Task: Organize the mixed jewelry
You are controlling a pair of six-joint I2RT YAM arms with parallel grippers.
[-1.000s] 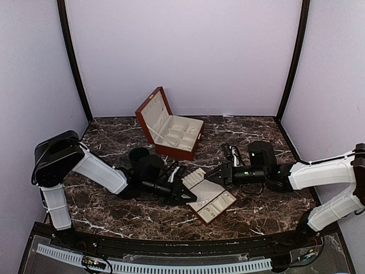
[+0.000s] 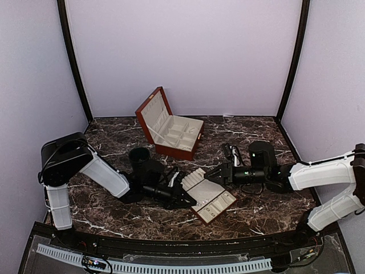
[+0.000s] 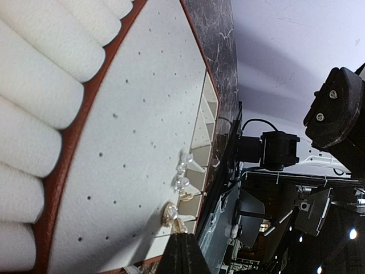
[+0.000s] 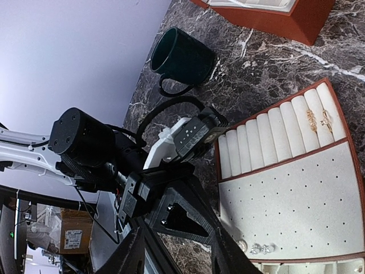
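A jewelry tray (image 2: 214,206) lies open on the marble, with ring rolls, a perforated panel (image 4: 291,200) and small compartments. Gold pieces (image 4: 311,120) sit in the ring rolls; clear studs (image 3: 181,182) and a gold-rimmed earring (image 3: 169,214) lie along the panel's compartment-side edge. My left gripper is shut over that edge, at the jewelry; whether anything is between its tips is hidden. My right gripper hangs above the tray's right part with fingers apart, nothing seen between them. A red jewelry box (image 2: 177,142) stands open behind.
A dark mug (image 4: 182,57) stands behind my left arm, near the tray. The marble table (image 2: 114,222) is clear at the front left and back right. Walls enclose the sides and back.
My left arm has shifted slightly toward the front and right at the tray. The right arm looks nearly still.
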